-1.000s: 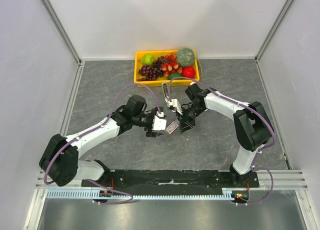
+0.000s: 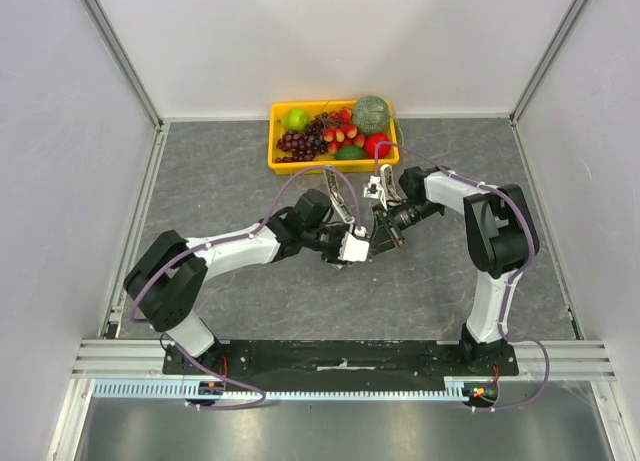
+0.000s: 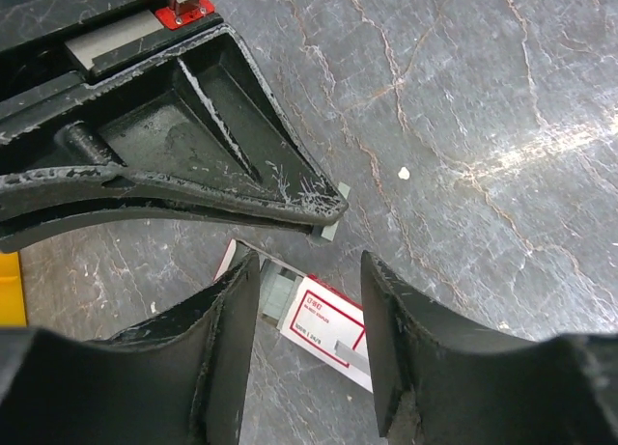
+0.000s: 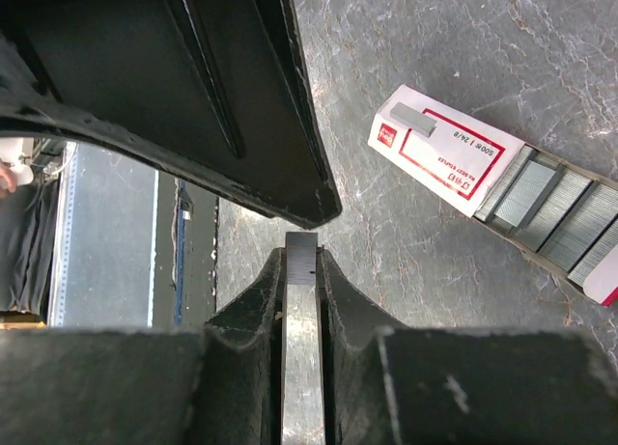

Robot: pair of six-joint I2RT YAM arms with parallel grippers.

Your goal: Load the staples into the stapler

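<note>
The other gripper's black finger [image 3: 164,136] looms over both wrist views. My right gripper is shut on a small grey staple strip [image 4: 300,255], held upright just below my left gripper's fingertip. The open staple box [image 4: 444,155], white with red print, lies on the table with grey strips inside and one strip on its lid; it also shows beneath my left gripper, whose fingers are parted with nothing seen held between them. In the top view both grippers meet near the middle, largely hiding the box.
A yellow fruit basket [image 2: 276,151] stands at the back middle. The grey table [image 2: 210,171] is clear at the left and front. The front edge [image 2: 290,361] runs below the arms.
My left arm has moved right toward the middle, over the box. My right gripper has moved rightward in the top view, and the box is now mostly hidden there.
</note>
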